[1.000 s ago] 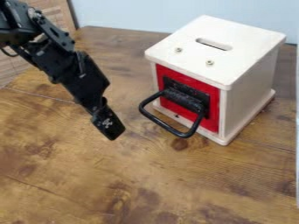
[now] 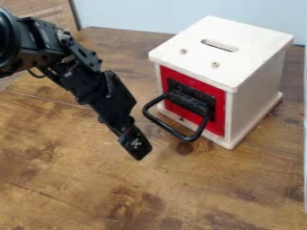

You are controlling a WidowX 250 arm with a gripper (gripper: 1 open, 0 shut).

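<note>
A black robot gripper (image 2: 132,142) reaches in from the upper left, angled down toward the table, just left of a wooden box (image 2: 246,94). The box has a slot on top and a red front panel (image 2: 216,130) with a black latch block and a black loop handle (image 2: 164,124) sticking out. The gripper's tip sits left of and below the handle, apparently apart from it. Its fingers are seen side-on and overlap, with nothing visible held.
The wooden table (image 2: 120,198) is clear in the foreground. A pale wall (image 2: 144,11) runs behind, and a wooden board stands at the far upper left.
The gripper has moved rightward, closer to the box's handle, and slightly lower. The box and handle have not moved.
</note>
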